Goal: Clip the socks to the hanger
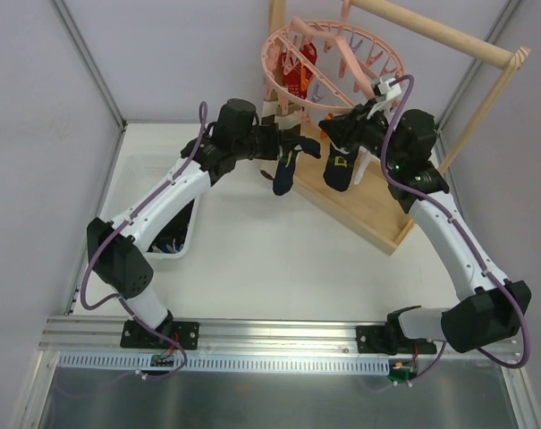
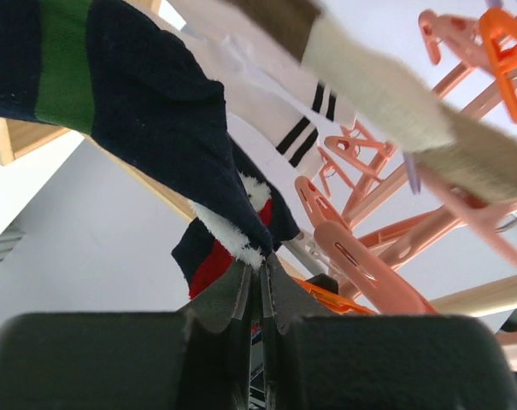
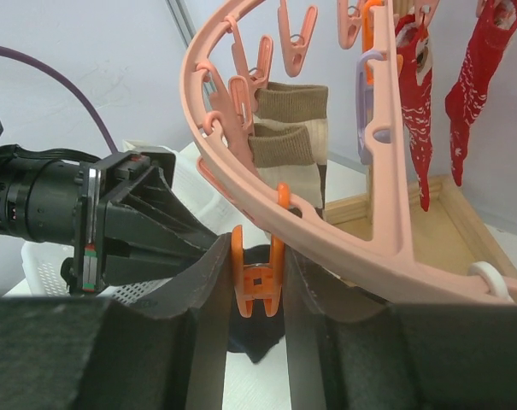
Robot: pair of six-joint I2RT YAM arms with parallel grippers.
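Observation:
My left gripper [image 1: 297, 143] is shut on a navy sock [image 1: 284, 175] with green, white and red showing in the left wrist view, just under the pink round hanger [image 1: 331, 105]. My right gripper is shut on an orange clip [image 3: 258, 289] on the hanger's rim. Beige-brown socks [image 3: 288, 154], red socks [image 3: 412, 102] and white striped socks [image 2: 284, 128] hang from the hanger. A further dark sock [image 1: 340, 168] hangs below the right gripper.
A white basket [image 1: 186, 241] with dark socks sits at the left. The wooden frame [image 1: 467, 40] holds the hanger above a wooden tray [image 1: 368, 223]. The front middle of the table is clear.

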